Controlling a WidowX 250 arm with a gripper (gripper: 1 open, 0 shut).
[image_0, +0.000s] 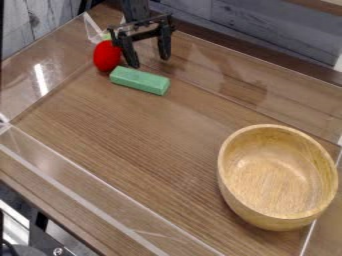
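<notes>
A mint-green block (139, 80) lies flat on the wooden table near the back left. Just behind it, my black gripper (142, 45) hangs from the top of the view, its fingers open. A red round object (107, 57) sits left of the block, partly behind the gripper. A small yellow-green item near the red one is mostly hidden.
A large tan bowl (275, 178) stands at the front right. The middle and front left of the wooden table (134, 170) are clear. A wall (281, 30) runs along the back.
</notes>
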